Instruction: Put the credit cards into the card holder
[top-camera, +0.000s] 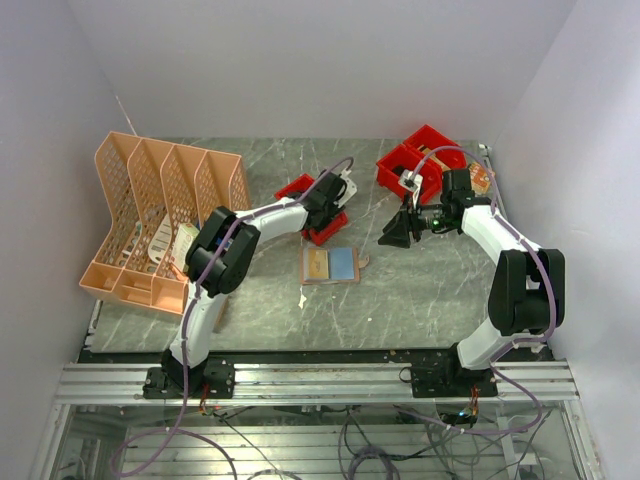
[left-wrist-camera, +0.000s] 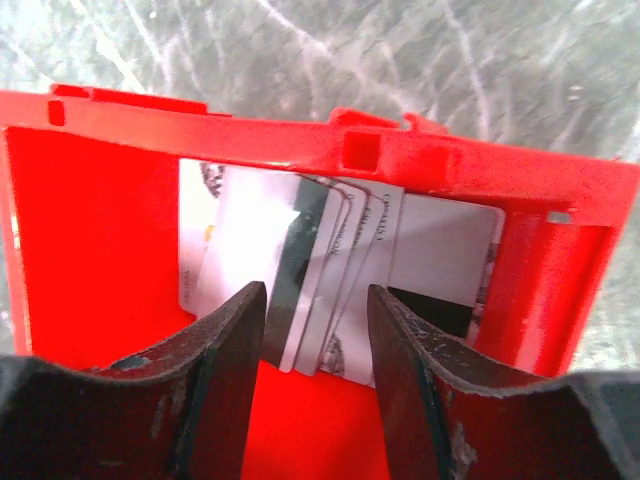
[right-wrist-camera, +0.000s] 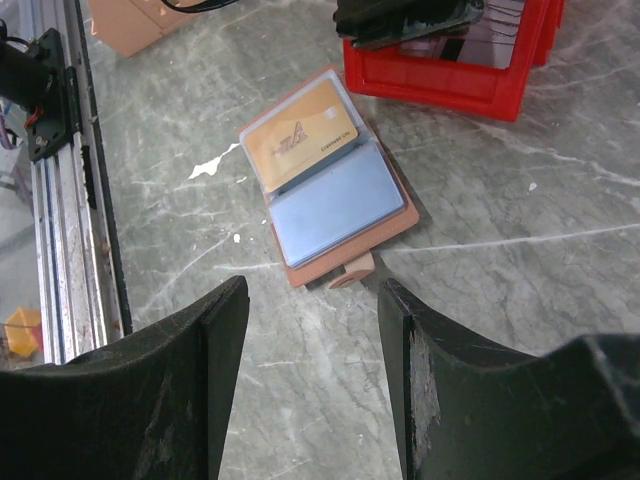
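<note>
Several white and grey cards (left-wrist-camera: 345, 215) lie stacked and overlapping in a small red box (left-wrist-camera: 90, 230), against its wall. My left gripper reaches into this box over the cards, part open, with its fingers on either side of the stack's front edges. No card is clearly pinched. The open card holder (top-camera: 330, 281), pinkish-brown, lies flat in front of the box; it carries a tan card (right-wrist-camera: 303, 135) and a blue card (right-wrist-camera: 338, 203). To the right of the holder, my right gripper stands open and empty.
At the back right stands another red box (top-camera: 400, 160) with compartments. A large orange rack (top-camera: 172, 165) with several slots and items fills the left side, close to my left arm. Table space in front of the holder is free, apart from a small white scrap (top-camera: 302, 300).
</note>
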